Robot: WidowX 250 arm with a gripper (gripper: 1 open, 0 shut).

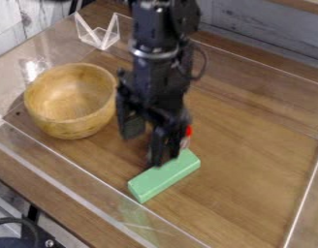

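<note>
My gripper (146,140) is low over the middle of the table, blurred, its dark open fingers reaching down just behind a green block (163,178). A red object (188,134) shows only as a sliver at the gripper's right; the rest of it is hidden behind the gripper.
A wooden bowl (69,99) sits to the left, close to the gripper. A clear acrylic holder (100,29) stands at the back left. The right side of the wooden table (252,165) is clear, with raised edges around it.
</note>
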